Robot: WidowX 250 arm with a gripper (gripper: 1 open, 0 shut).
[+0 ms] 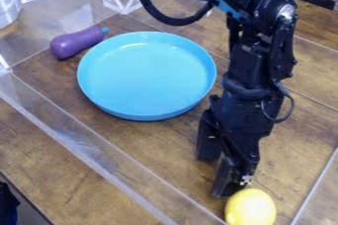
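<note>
The black arm reaches down from the top right, its gripper (pixel 227 175) low over the wooden floor, open, just above and left of a yellow egg-like object (pixel 250 208) at the bottom edge. The space between the fingers is partly hidden, with no object visible in it.
A blue plate (pixel 145 74) lies left of the arm. A purple eggplant-like toy (pixel 75 42) is at the upper left. Clear plastic edges run along the left and bottom. Bare wood (pixel 93 155) lies at lower left.
</note>
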